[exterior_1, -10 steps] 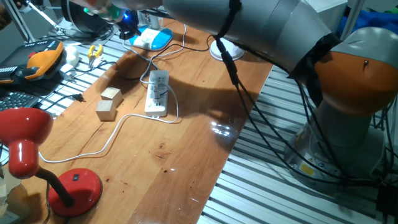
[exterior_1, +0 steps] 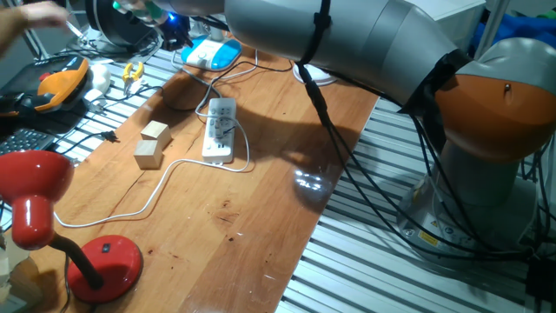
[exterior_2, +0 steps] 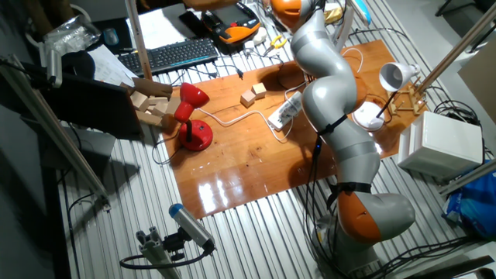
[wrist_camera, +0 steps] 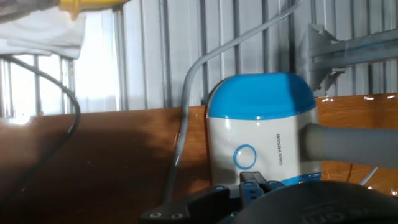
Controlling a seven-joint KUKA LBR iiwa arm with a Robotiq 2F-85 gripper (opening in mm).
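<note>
A blue and white lamp base point(wrist_camera: 264, 130) with a round button ring fills the middle of the wrist view, on the wooden table's far edge. A pale lamp stem point(wrist_camera: 360, 144) rises from its right side. My gripper shows dark at the bottom of that view, its tips overlapping the base's near part. Whether it touches the base, or how its fingers stand, I cannot make out. In exterior view 1 the same base point(exterior_1: 211, 53) lies at the table's far end, with the hand of my arm close above it, partly cut off by the frame's top.
Two wooden blocks point(exterior_1: 149, 148) and a white power strip point(exterior_1: 220, 130) with a trailing cable lie mid-table. A red lamp point(exterior_1: 106, 268) stands at the near left, a white lamp point(exterior_2: 370, 115) near my arm. A person's hand point(exterior_1: 30, 17) is at the upper left. The near table is clear except for the red lamp.
My arm has shifted slightly, and now covers a bit more of the white lamp's base. A person's hand has come further into view at the upper left. The table objects stay put.
</note>
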